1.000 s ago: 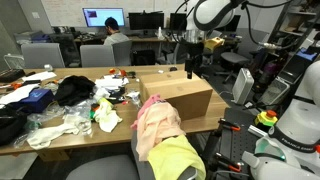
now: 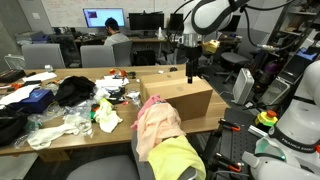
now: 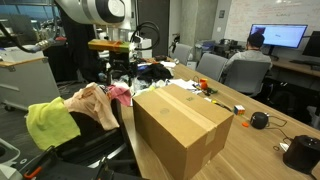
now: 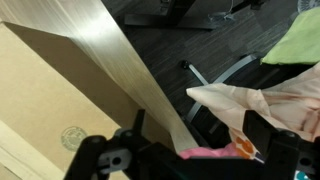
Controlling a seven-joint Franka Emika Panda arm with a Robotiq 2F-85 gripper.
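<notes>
My gripper (image 2: pixel 190 77) hangs above the cardboard box (image 2: pixel 178 90), pointing down. In the wrist view, the two dark fingers of the gripper stand wide apart with nothing between them. Between and below them show the box edge, the wooden table (image 4: pixel 130 60) and a peach cloth (image 4: pixel 275 108). A bright pink cloth (image 4: pixel 207 152) lies at the bottom of that view. The yellow-green cloth (image 2: pixel 178 158) is draped over a chair near the peach and pink cloths (image 2: pixel 157 125). The box (image 3: pixel 185 130) stands closed on the table.
Clothes and small items (image 2: pixel 75 92) clutter the table's left part. A black kettle (image 3: pixel 303 153) and a dark round pot (image 3: pixel 260 120) stand beyond the box. A person (image 3: pixel 249 42) sits at a desk behind. Bare tabletop (image 3: pixel 245 155) shows beside the box.
The arm's wrist sits slightly lower and a little further left in exterior view 1. The box and cloths look unmoved.
</notes>
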